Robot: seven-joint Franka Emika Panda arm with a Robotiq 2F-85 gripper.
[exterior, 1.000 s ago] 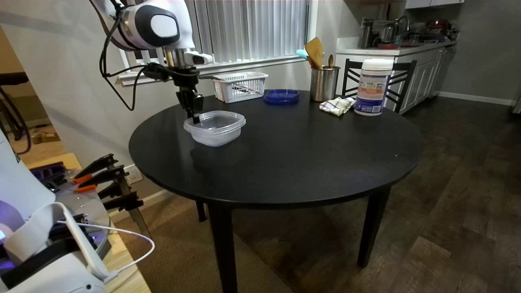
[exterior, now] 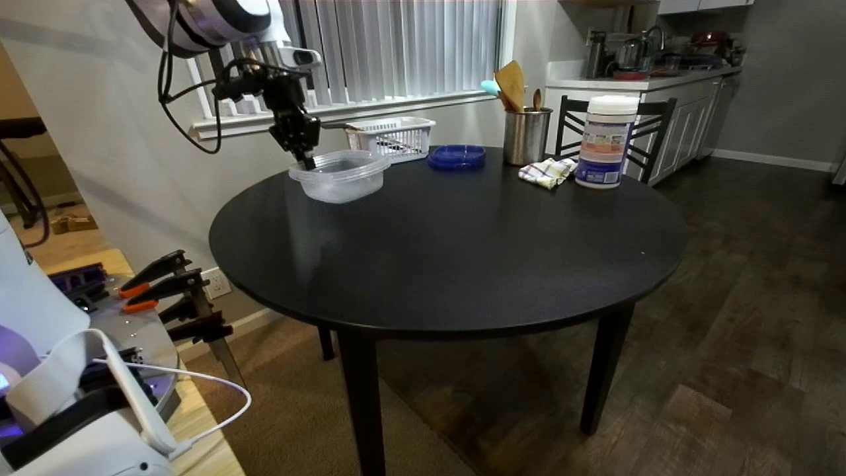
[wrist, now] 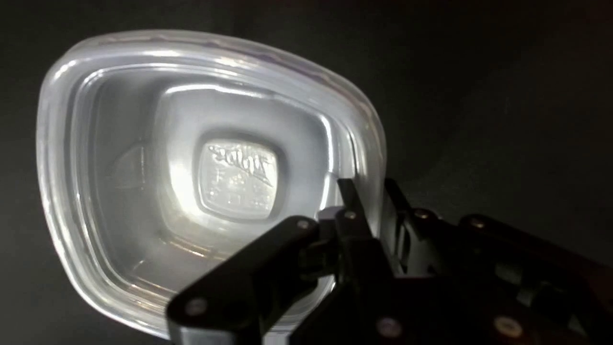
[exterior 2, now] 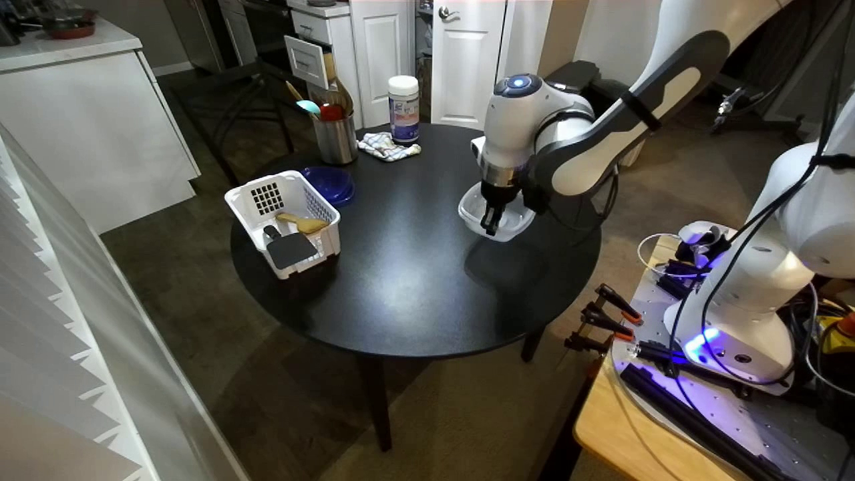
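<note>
My gripper is shut on the rim of a clear plastic container (wrist: pixel 238 178), one finger inside the wall and the other outside. The container looks empty; raised lettering shows on its floor. In exterior view 1 the container (exterior: pixel 342 178) hangs below the gripper (exterior: pixel 307 165) on the window side of the black table. Exterior view 2 has the container (exterior 2: pixel 473 210) partly hidden behind the gripper (exterior 2: pixel 490 228), with a dark shadow on the tabletop beside it, so it appears raised off the surface.
A white basket (exterior 2: pixel 326 215) holding utensils stands near blue lids (exterior: pixel 457 156). Beyond them are a steel utensil holder (exterior: pixel 527 136), a checked cloth (exterior: pixel 547 171) and a wipes canister (exterior: pixel 607 143). The middle of the black table (exterior: pixel 460 254) is clear.
In exterior view 1, the gripper and the container have moved up and slightly left, toward the window side. The container remains held by its rim, and the objects on the table have not moved.
</note>
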